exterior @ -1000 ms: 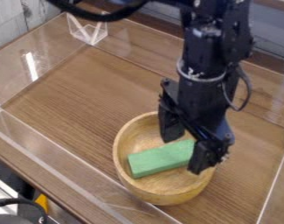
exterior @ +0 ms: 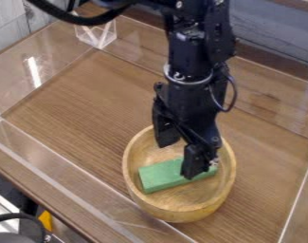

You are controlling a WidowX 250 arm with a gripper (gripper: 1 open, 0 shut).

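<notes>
A round light-wood bowl (exterior: 156, 201) sits at the lower middle, holding a green rectangular block (exterior: 164, 177). My black gripper (exterior: 184, 140) hangs from above over the back and right part of the bowl, its open fingers angled down, one near the block's right end. The block is partly hidden by that finger; whether they touch I cannot tell.
A clear acrylic object (exterior: 96, 27) stands at the back left. The wooden table (exterior: 62, 114) is mostly clear left and right of the bowl. A dark object with a yellow part lies at the lower left edge.
My gripper has shifted left and its angle has changed, so more of its fingers sits over the middle of the bowl and the block's right part.
</notes>
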